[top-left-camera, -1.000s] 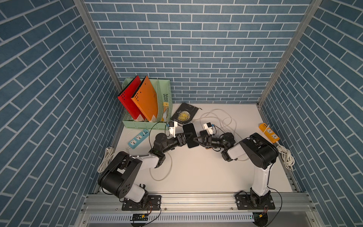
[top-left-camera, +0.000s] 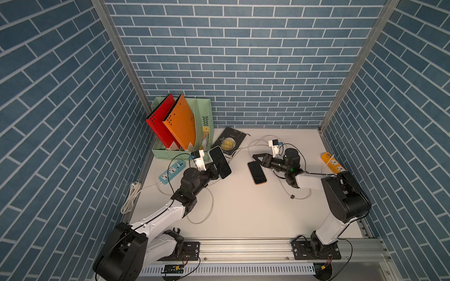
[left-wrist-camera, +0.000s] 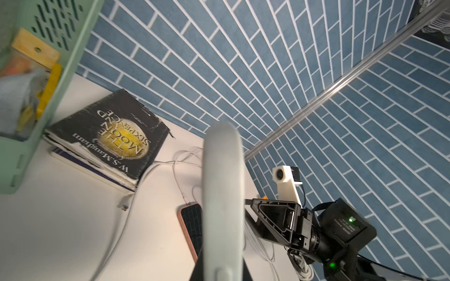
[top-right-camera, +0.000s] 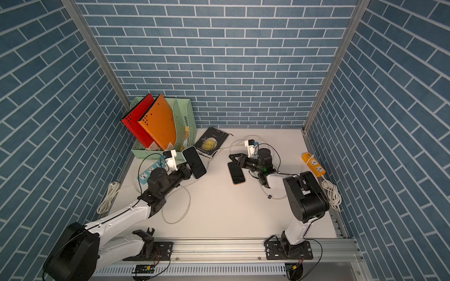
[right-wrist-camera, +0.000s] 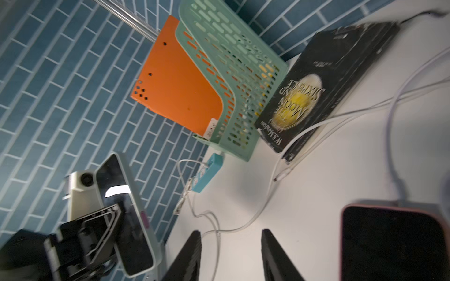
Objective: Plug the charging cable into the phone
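Note:
A pale-edged phone with a black screen (top-left-camera: 221,162) is raised off the table and tilted, with my left gripper (top-left-camera: 214,171) shut on its side. Its pale edge (left-wrist-camera: 222,196) fills the middle of the left wrist view and hides the fingers' contact. A second phone, orange-pink edged (top-left-camera: 257,173), lies flat on the table; a white cable's plug (left-wrist-camera: 188,201) is at its top end. My right gripper stands open above the table by that phone, nothing between its fingers. A loose cable end (left-wrist-camera: 124,205) lies near the book.
A black book (top-left-camera: 229,139) and a green file rack (top-left-camera: 203,112) with red and orange folders stand at the back left. A blue power strip (top-left-camera: 172,171) lies left, an orange one (top-left-camera: 333,163) right. Front middle table is clear; cables loop around both sides.
A second ago both grippers were close together at the black phone. The left gripper has carried that phone leftward; the right has moved slightly right and back, uncovering the second phone.

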